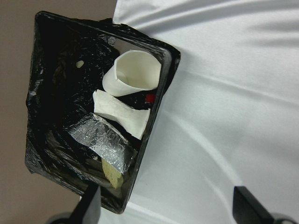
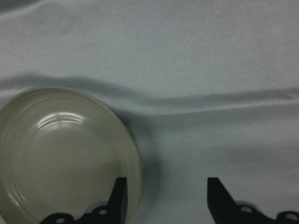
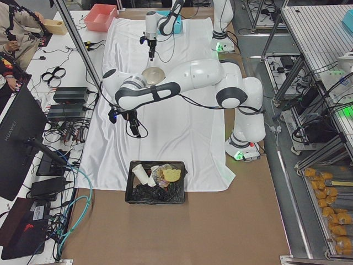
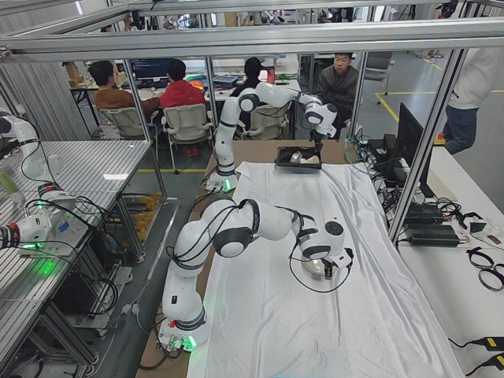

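A black-lined bin (image 3: 154, 193) holds a white paper cup (image 1: 131, 72), crumpled white paper (image 1: 120, 114), foil (image 1: 98, 136) and yellow food scraps. My left gripper is over the white cloth beside the bin, raised, open and empty. In the right wrist view a beige plate (image 2: 65, 149) lies on the cloth, and my right gripper is open above its rim, nothing between the fingers.
A blue basin (image 3: 177, 25) stands at the far end of the cloth, a pink tub (image 3: 101, 19) on the side desk. Most of the cloth is clear; metal posts and cables run along the edges.
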